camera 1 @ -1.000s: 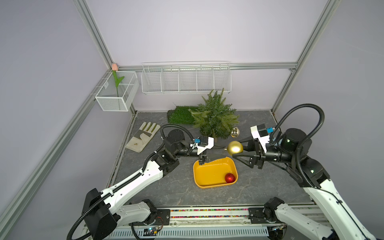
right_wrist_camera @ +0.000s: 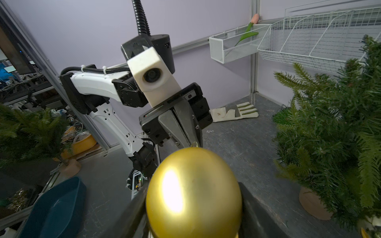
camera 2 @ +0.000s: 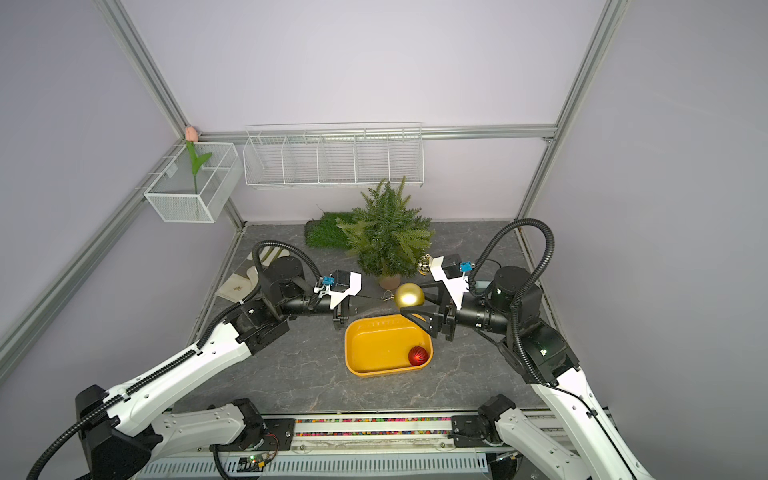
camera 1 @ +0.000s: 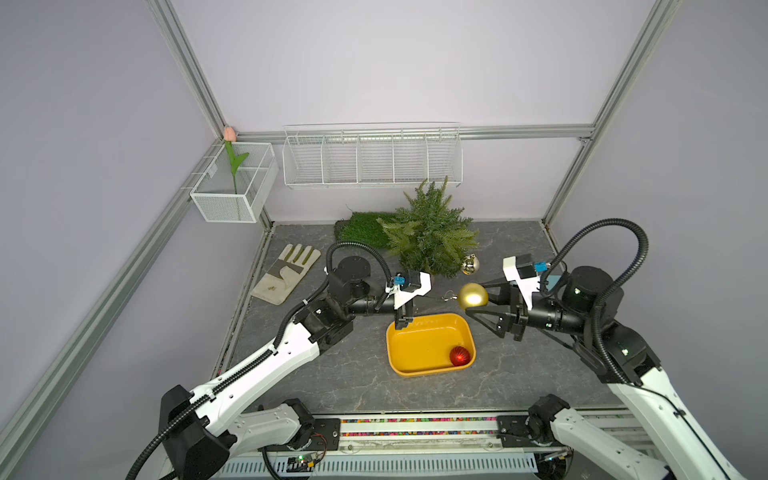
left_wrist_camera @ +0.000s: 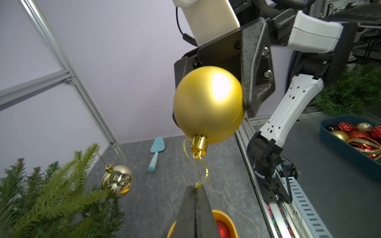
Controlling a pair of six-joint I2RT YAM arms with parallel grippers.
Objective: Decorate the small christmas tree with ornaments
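Observation:
A matte gold ball [camera 1: 473, 295] hangs over the back edge of the yellow tray, with my right gripper [camera 1: 476, 297] shut around it. In the left wrist view the ball [left_wrist_camera: 209, 104] has its cap downward, and a thin gold string loop [left_wrist_camera: 206, 173] runs from it to the tips of my left gripper. Those fingers are shut, and the loop's end meets their tips. Behind stands the small Christmas tree [camera 1: 429, 229], bearing a shiny gold ornament [camera 1: 470, 264] on its right side. A red ball [camera 1: 459, 356] lies inside the yellow tray [camera 1: 406, 373].
A work glove [camera 1: 285, 274] and a grass patch [camera 1: 365, 229] lie left of the tree. White wire baskets [camera 1: 372, 157] hang on the back wall. In the left wrist view a light blue spatula [left_wrist_camera: 156, 152] rests on the table. Table room is free around the tray.
The gold ball has stayed nearly in place.

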